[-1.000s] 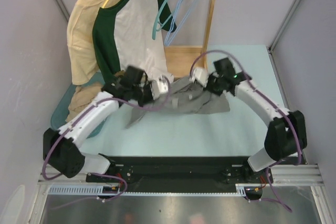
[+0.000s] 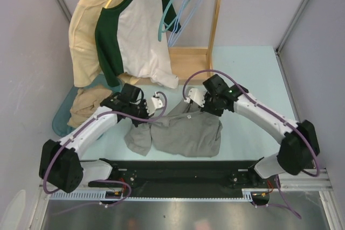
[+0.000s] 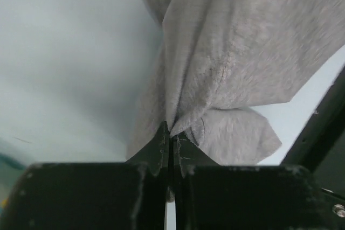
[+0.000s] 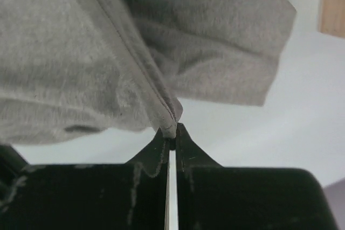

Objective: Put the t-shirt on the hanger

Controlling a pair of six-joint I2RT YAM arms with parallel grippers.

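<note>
The grey t-shirt [image 2: 186,136] is stretched out, rumpled, over the pale table between my arms, part of it lying flat toward the front. My left gripper is shut on a gathered fold of it at the left end, as the left wrist view shows. My right gripper is shut on a narrow folded edge at the right end. Empty blue and teal hangers [image 2: 188,9] hang on the wooden rack [image 2: 215,9] at the back.
Hung shirts [image 2: 137,30] fill the rack's left side. A teal bin [image 2: 62,119] with tan cloth sits at the back left. Bare table [image 2: 253,79] lies at the right. The table's front edge [image 2: 178,161] is near the shirt.
Both arms and the grey t-shirt have come toward the table's front edge. The shirt now reaches much nearer that edge, still held at both ends.
</note>
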